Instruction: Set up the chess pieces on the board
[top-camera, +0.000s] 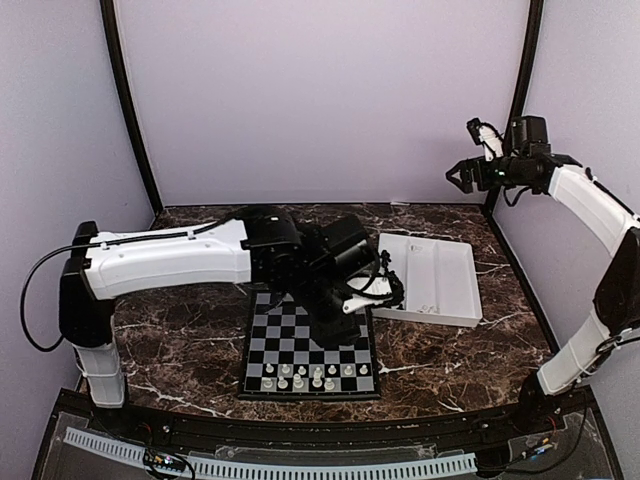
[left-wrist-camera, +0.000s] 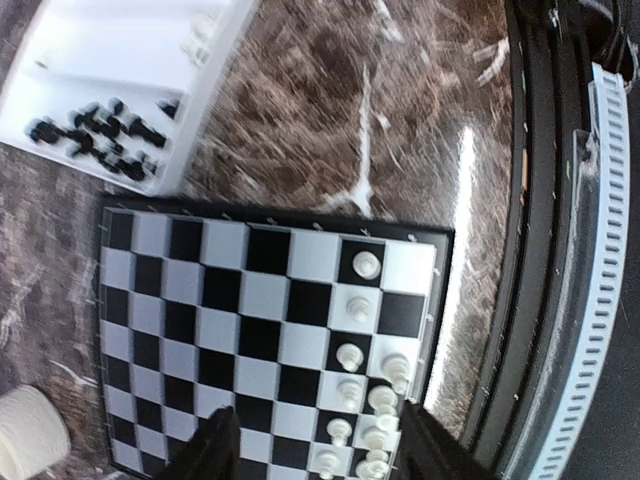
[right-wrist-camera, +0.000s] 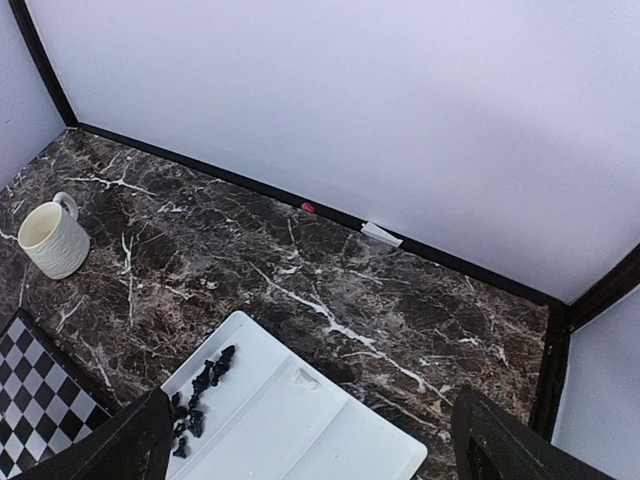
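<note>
On the chessboard (top-camera: 262, 345), white pieces (top-camera: 300, 383) stand upright in two rows along the near edge; the left wrist view shows bare squares at one end of the outer row. Black pieces (left-wrist-camera: 105, 135) lie in one compartment of the white tray (top-camera: 455, 280), and a few white pieces (right-wrist-camera: 305, 378) lie in another. My left gripper is above the board, its fingers (left-wrist-camera: 215, 448) apart with no piece gripped between them. High at the right, well clear of the table, my right gripper (top-camera: 462, 178) hangs open and empty.
A white mug (right-wrist-camera: 55, 238) stands behind the board, hidden by the left arm in the top view. Near the back wall lies a small white item (right-wrist-camera: 381, 234). Bare marble table (top-camera: 430, 365) surrounds the board and tray.
</note>
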